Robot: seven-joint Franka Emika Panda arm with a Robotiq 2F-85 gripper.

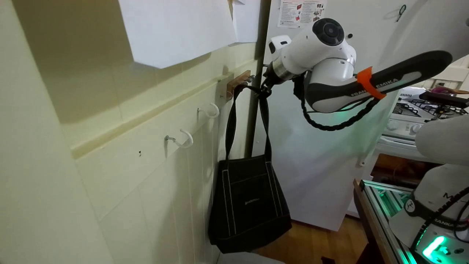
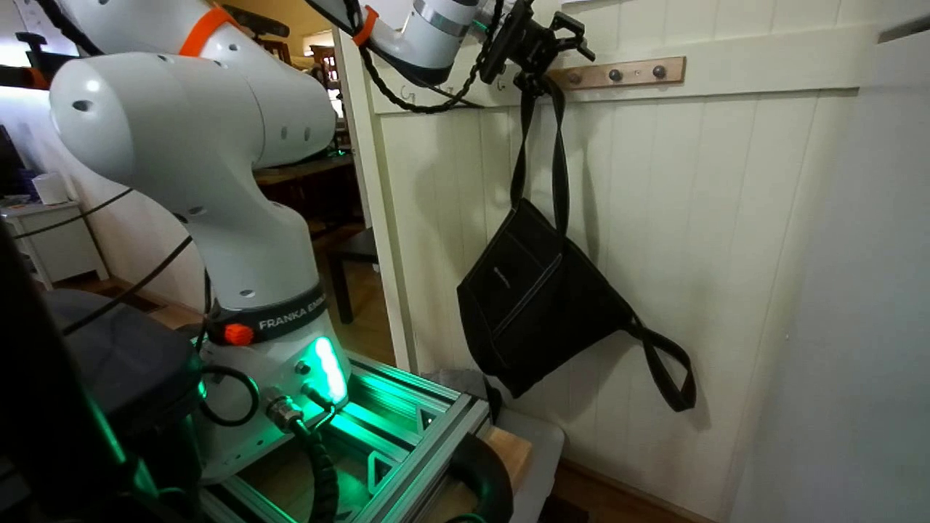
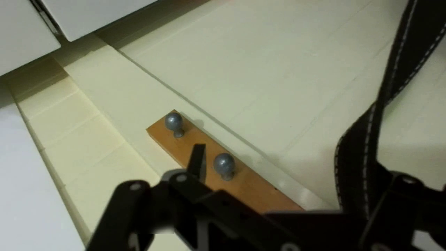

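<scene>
A black bag (image 1: 250,202) with pale stitching hangs close to the panelled wall by its upper strap (image 2: 560,148). The strap's top meets my gripper (image 1: 266,87), beside a wooden peg rack (image 2: 636,73). In the wrist view, my gripper has its fingers spread wide apart. The twisted strap (image 3: 368,146) runs down to the right-hand finger, while two round metal pegs (image 3: 224,163) show past the left-hand one. Whether the strap is looped over that finger, or also over a peg, is hidden. A second strap loop (image 2: 671,370) dangles from the bag's lower corner.
Two white hooks (image 1: 181,140) stick out from the wall left of the rack. White sheets (image 1: 176,30) hang above it. A fridge (image 1: 307,145) stands close on the other side. Open air lies below the bag's lower strap.
</scene>
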